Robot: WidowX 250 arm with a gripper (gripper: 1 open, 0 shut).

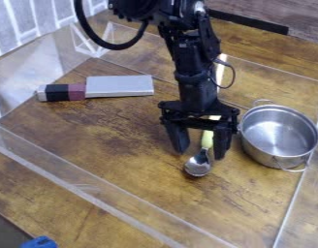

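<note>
The black robot gripper (198,141) is down over a spoon (197,165) with a round silver head and a pale yellow-green handle. The handle shows between the dark fingers, which stand apart on either side of it. Whether they touch it cannot be told. A steel pot (278,135) with side handles stands just right of the gripper.
A silver slab (119,86) with a red and black end lies at the upper left. A pale upright item (221,70) is behind the arm. A blue object (39,242) sits at the lower left corner. The wooden table's left middle is clear.
</note>
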